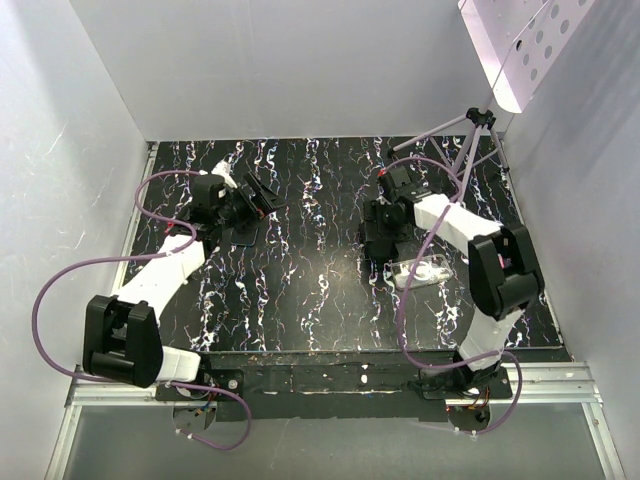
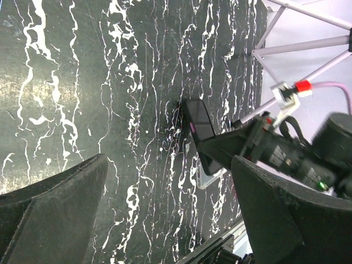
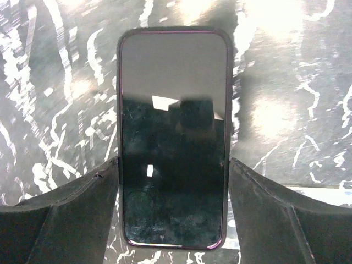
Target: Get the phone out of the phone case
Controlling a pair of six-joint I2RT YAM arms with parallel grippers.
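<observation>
The dark phone (image 3: 173, 165), its glossy screen facing my right wrist camera, sits upright between the fingers of my right gripper, which touch its two long edges. From above, the phone (image 1: 380, 248) shows as a black block under my right gripper (image 1: 385, 220), right of the table's middle. The left wrist view also shows the phone (image 2: 199, 118) in those fingers. Just right of it lies a clear case (image 1: 428, 271) with a pale ring, apart from the phone. My left gripper (image 1: 263, 196) stands open and empty at the left.
A small dark flat object (image 1: 245, 236) lies beneath the left arm. A tripod (image 1: 470, 140) stands at the back right corner. The middle of the black marbled table (image 1: 300, 270) is clear.
</observation>
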